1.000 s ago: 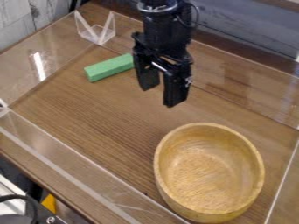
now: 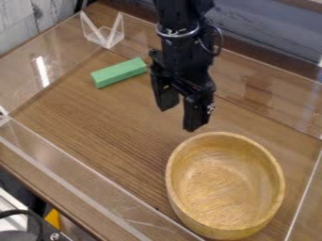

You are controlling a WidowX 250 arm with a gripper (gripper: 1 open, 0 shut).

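The black arm hangs from the top centre of the view, with its gripper (image 2: 179, 111) low over the bare wooden table, behind the yellow bowl. Its two fingers stand open, with nothing seen between them. A large empty yellow oval bowl (image 2: 221, 179) sits at the lower right. A green block (image 2: 120, 72) lies on the table at the upper left of the gripper.
A clear plastic V-shaped holder (image 2: 104, 28) stands at the top left. A wall edge runs along the back. The left and middle of the table (image 2: 88, 132) are free. Black cables lie in the lower left corner.
The gripper has moved a little lower in the view, toward the yellow bowl, and its arm has tilted slightly. The bowl and green block have not moved.
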